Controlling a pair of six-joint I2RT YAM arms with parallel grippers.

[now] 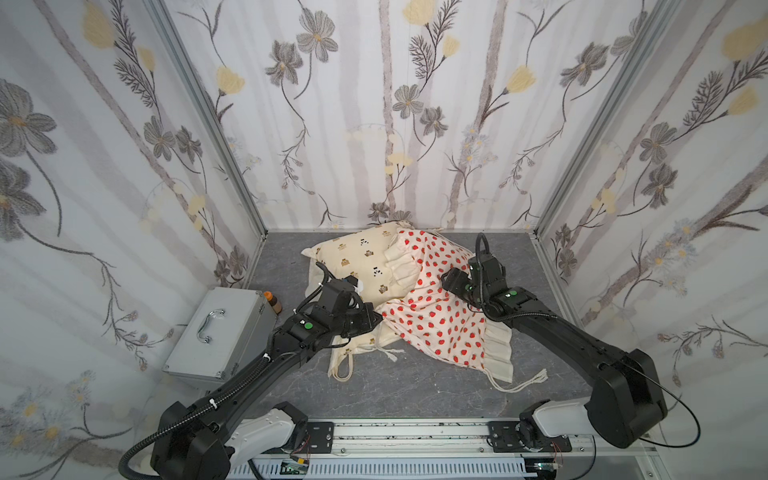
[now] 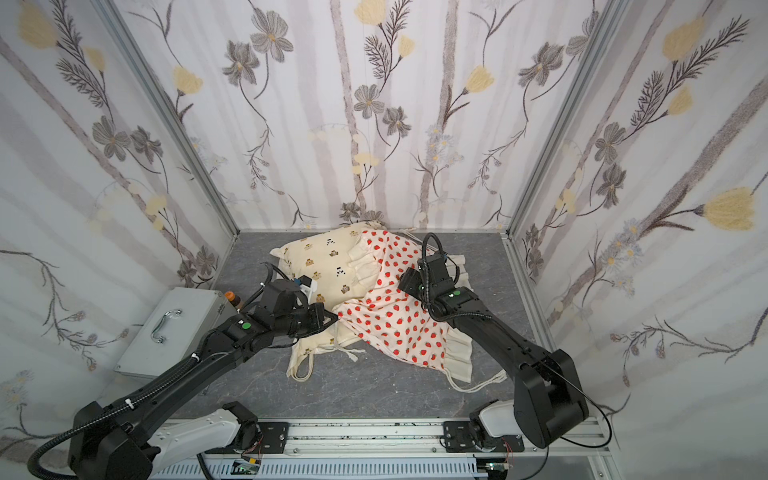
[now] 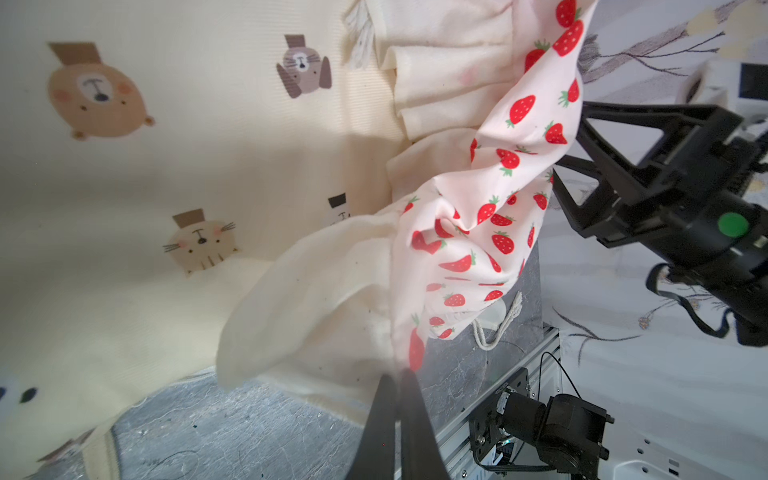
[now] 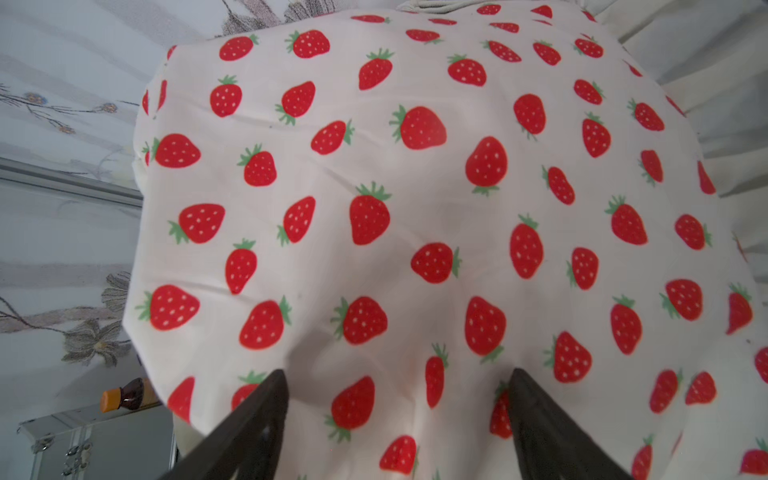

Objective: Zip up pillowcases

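Note:
The strawberry-print pillowcase (image 1: 448, 324) has cream ruffled edges and lies rumpled over a cream pillowcase with animal faces (image 1: 352, 256). My left gripper is shut on the strawberry pillowcase at its left corner, where pink print meets cream ruffle; the thin cloth runs up from the fingertips. Over the strawberry pillowcase's right half, my right gripper stands open, its two fingers (image 4: 268, 416) well apart. Printed fabric shows in and beyond that gap, with nothing clamped. No zipper or slider can be made out.
A grey-white metal case (image 1: 217, 328) stands at the left, an orange-capped bottle (image 1: 273, 301) beside it. White cords (image 1: 520, 384) trail at the front right. Bare grey floor shows in front of the cloth and at the far right.

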